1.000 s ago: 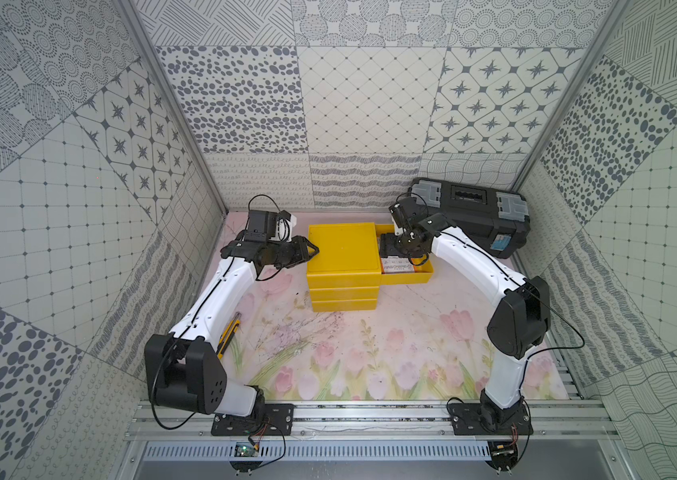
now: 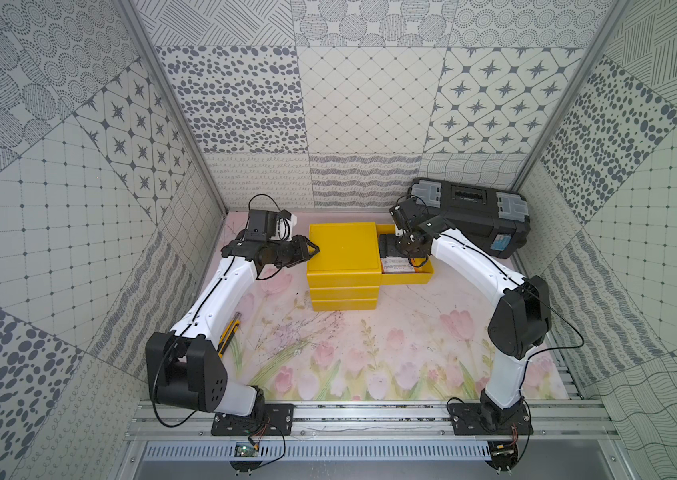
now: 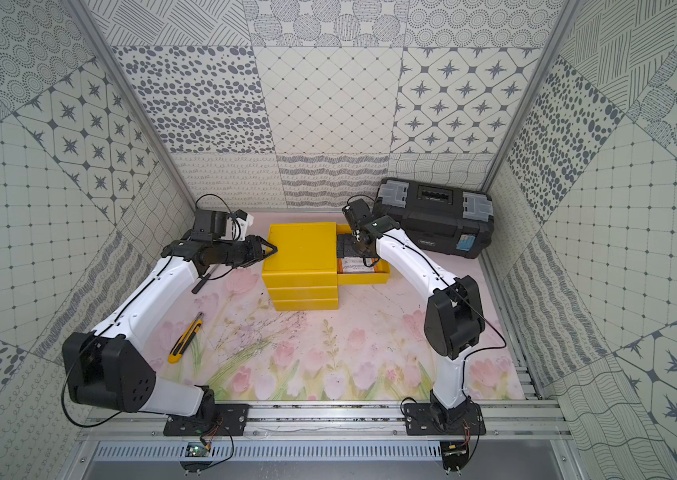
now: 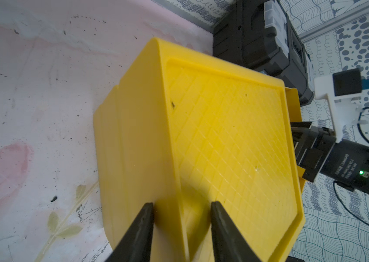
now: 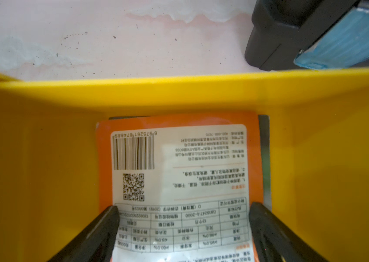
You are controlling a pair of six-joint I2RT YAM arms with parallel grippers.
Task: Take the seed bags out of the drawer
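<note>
The yellow drawer [image 5: 315,174] juts from the right side of the yellow cabinet [image 2: 343,248]. Inside it lies a seed bag [image 5: 180,183] with an orange border and a white printed label; a dark edge, perhaps of another bag, shows beneath it. My right gripper is open over this bag, its blurred fingers near the label's two sides, and no bag is seen lifted. At the cabinet's left edge is my left gripper, its fingers apart around the upper corner. Whether they touch the cabinet I cannot tell.
A black toolbox [image 2: 466,214] stands behind and right of the drawer, close to the right arm. A yellow and black cutter [image 3: 185,337] lies at the left of the table. The flowered table [image 2: 394,344] in front of the cabinet is clear.
The left arm, cabinet and drawer look essentially unchanged.
</note>
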